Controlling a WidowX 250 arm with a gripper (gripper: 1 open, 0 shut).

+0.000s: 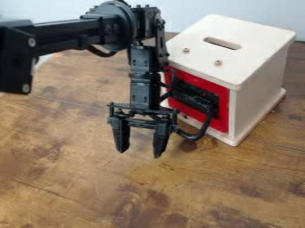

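My black gripper (141,135) hangs pointing down over the wooden table, in front and to the left of a pale wooden box (251,80). Its two fingers stand apart with nothing between them. The box has a sloped top with a slot (223,43) and a red front panel (222,116) with black fittings on it, partly hidden by my arm and cables.
The wooden tabletop (84,187) is clear in the foreground and to the left. A white wall runs along the back. My arm (36,53) reaches in from the upper left.
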